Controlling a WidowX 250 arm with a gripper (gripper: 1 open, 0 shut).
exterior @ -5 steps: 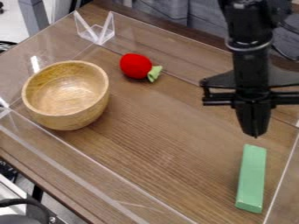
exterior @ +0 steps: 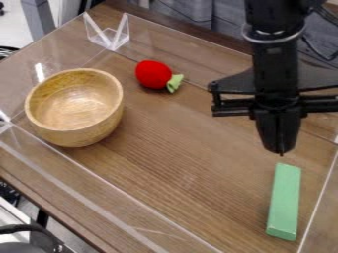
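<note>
The black gripper (exterior: 275, 148) hangs at the right over the wooden table (exterior: 172, 183), its narrow tip pointing down with nothing visible between the fingers; it looks shut. Below it lies a mint-green bar (exterior: 284, 201) near the right front. A red strawberry-like toy (exterior: 153, 74) with green leaves lies at the upper middle. A wooden bowl (exterior: 74, 104) sits at the left.
A small clear wire or plastic holder (exterior: 107, 32) stands at the back left. The middle of the table is bare. Dark cables lie at the lower-left edge.
The arm and gripper body have shifted slightly and appear a little larger and further left than before. The objects on the table have not moved.
</note>
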